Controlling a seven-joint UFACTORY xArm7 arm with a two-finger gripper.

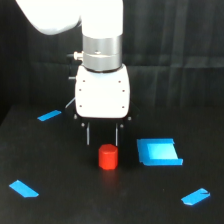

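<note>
A small red block (pixel 108 157) stands on the dark table in the middle of the camera view. My white gripper (pixel 102 141) hangs pointing down, its thin fingers spread apart with a gap between them. The tips appear close to the block's upper edge in the image. The block's red face is in plain sight, and no finger visibly touches it. How far the gripper stands from the block in depth is hard to tell.
A blue square (pixel 159 152) lies just right of the block. Blue strips mark the table at the far left (pixel 50 115), near left (pixel 23 188) and near right (pixel 195 197). The dark surface in front is clear.
</note>
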